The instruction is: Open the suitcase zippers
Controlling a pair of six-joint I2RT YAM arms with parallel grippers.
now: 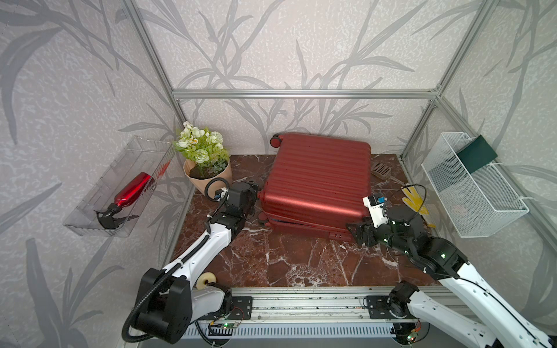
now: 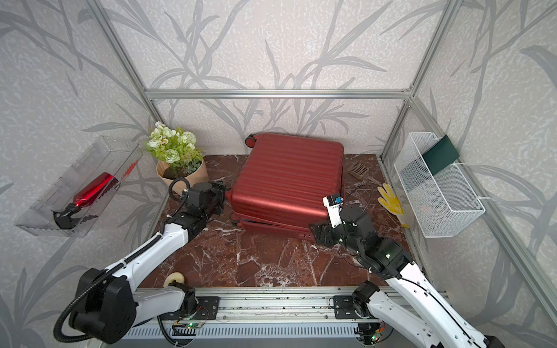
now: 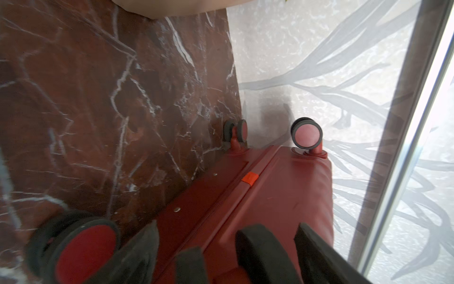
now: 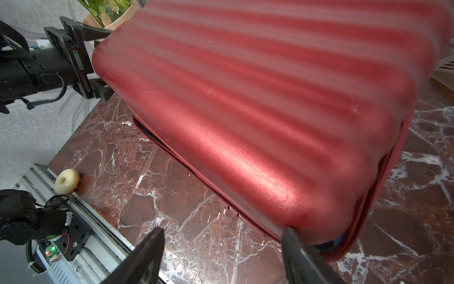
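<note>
The red suitcase [image 1: 316, 179] lies flat, with its zipper seam running along the front lower edge, gaping slightly in the right wrist view. My left gripper [image 1: 252, 191] is at its left end, among the wheels; in the left wrist view an orange tag [image 3: 249, 179] sits on that end's seam. Its fingers are part open near a wheel mount, whether gripping is unclear. My right gripper stands open low at the front right corner, the zipper tape [image 4: 203, 182] just beyond its fingers, nothing visibly between them.
A flower pot [image 1: 203, 174] stands behind the left gripper. A clear basket [image 1: 116, 191] and a white mesh basket [image 1: 470, 191] hang on the side walls. A yellow glove [image 2: 390, 203] lies at the right. The front strip of the marble table is mostly clear.
</note>
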